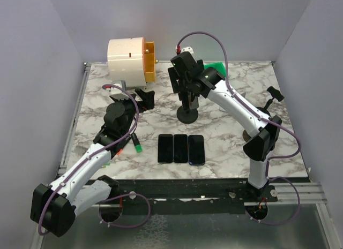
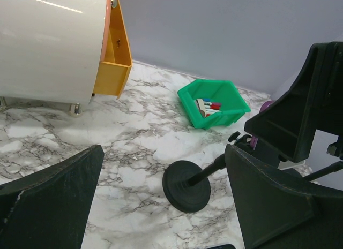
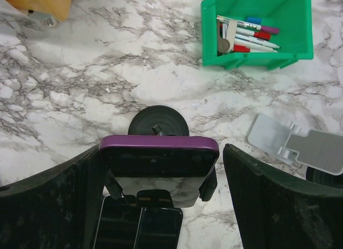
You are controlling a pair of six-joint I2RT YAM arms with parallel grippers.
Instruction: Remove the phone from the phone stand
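The phone (image 3: pixel 159 142), with a purple edge and dark face, rests upright on the phone stand; in the right wrist view the stand's round black base (image 3: pixel 158 120) shows behind it. My right gripper straddles the phone from above. Its left finger (image 3: pixel 83 174) lies right at the phone's side, while a narrow gap shows at the right finger (image 3: pixel 241 171). From the top view, the gripper and arm hide most of the phone, leaving the stand's base (image 1: pixel 187 116) visible. My left gripper is open and empty, off to the left of the stand.
Several dark phones (image 1: pixel 180 148) lie flat in front of the stand. A green bin (image 3: pixel 257 32) with markers is behind it. A white drum with an orange door (image 1: pixel 126 61) stands at the back left. A grey folding stand (image 3: pixel 300 144) is to the right.
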